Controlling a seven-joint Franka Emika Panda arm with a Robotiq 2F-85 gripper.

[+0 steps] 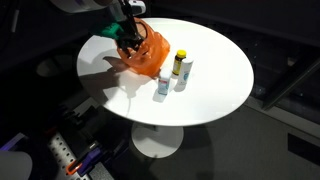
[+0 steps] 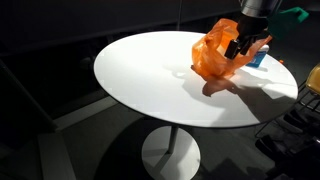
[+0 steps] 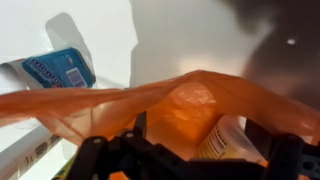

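An orange bag (image 1: 151, 52) stands crumpled on the round white table, its mouth upward. My gripper (image 1: 130, 45) is at the bag's opening, and in exterior view 2 it reaches down beside the orange film. In the wrist view the gripper is open, a finger at either side. A white container with a yellowish label (image 3: 228, 138) shows inside the bag, close to the right finger. The bag's rim (image 3: 160, 95) crosses the wrist view in front of the fingers. How deep the fingertips reach is hard to tell.
Outside the bag, a blue-and-white bottle (image 1: 164, 82), a dark amber bottle with a yellow cap (image 1: 178, 63) and a white bottle (image 1: 184, 74) stand close together on the table (image 1: 215, 95). The table's right and front areas are clear.
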